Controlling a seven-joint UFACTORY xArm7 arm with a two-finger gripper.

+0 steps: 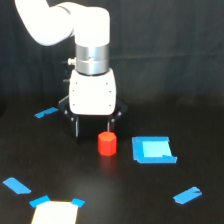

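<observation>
A small red block [107, 144] rests on the dark table near the middle of the view. Behind it and slightly to its left hangs my gripper [93, 127], pointing down with its two dark fingers spread apart. The gap between them looks empty. One fingertip, the right-hand one in the picture, appears just above and behind the block; whether it touches the block cannot be made out.
To the block's right, blue tape frames a pale blue square [156, 149]. A cream-coloured sheet [54, 213] lies at the front left. Several blue tape strips mark the table, one at front right [187, 195]. Dark table elsewhere looks clear.
</observation>
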